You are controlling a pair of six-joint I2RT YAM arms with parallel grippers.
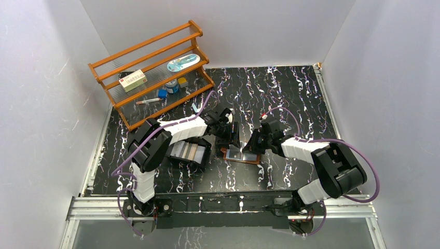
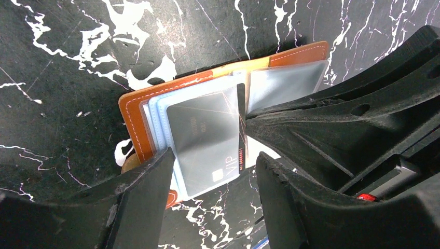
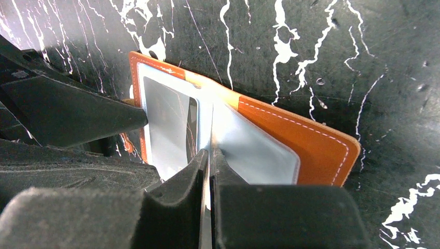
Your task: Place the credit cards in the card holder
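The card holder (image 1: 243, 160), brown leather with clear sleeves, lies open on the table. A grey card (image 2: 205, 140) with a dark, red-lettered edge lies at its left sleeve; that edge shows more sharply than the rest. Over this half my left gripper stands open, its fingers (image 3: 111, 122) on either side of the card, nothing clamped. My right gripper is shut near the holder's middle, apparently on the thin edge of a clear sleeve (image 3: 249, 140); its tips partly hide what they pinch. The right sleeve looks empty.
A black box (image 1: 206, 155) with several cards (image 1: 188, 151) stands left of the holder, below the left arm. At the back left is a wooden rack (image 1: 150, 42) with small goods. Table space behind and right of the holder is clear.
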